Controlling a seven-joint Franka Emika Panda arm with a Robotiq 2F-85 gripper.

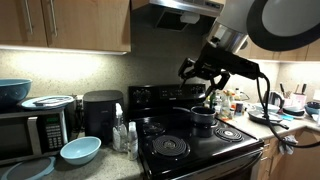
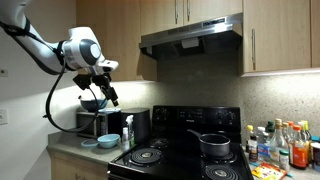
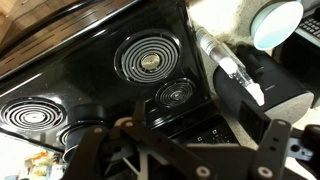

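My gripper (image 1: 196, 84) hangs in the air above the stove, its two fingers spread apart with nothing visible between them. In exterior view 2 the gripper (image 2: 98, 91) is at the left, high above the counter and stove. A dark pot (image 1: 203, 116) rests on the back right part of the black stove (image 1: 165, 165). Its long handle shows in exterior view 2, where the pot (image 2: 214, 146) stands well to the right of the gripper. From the wrist, bare burners (image 3: 147, 58) appear below, and the pot (image 3: 86, 115) is partly visible at the left.
A light blue bowl (image 1: 80, 151) and white bottles (image 1: 132, 141) stand on the counter left of the stove. Farther left is a microwave (image 1: 32, 136) with a large bowl (image 1: 14, 92) on top. Several condiment bottles (image 2: 282, 144) crowd the right side. A range hood (image 2: 190, 38) overhangs the stove.
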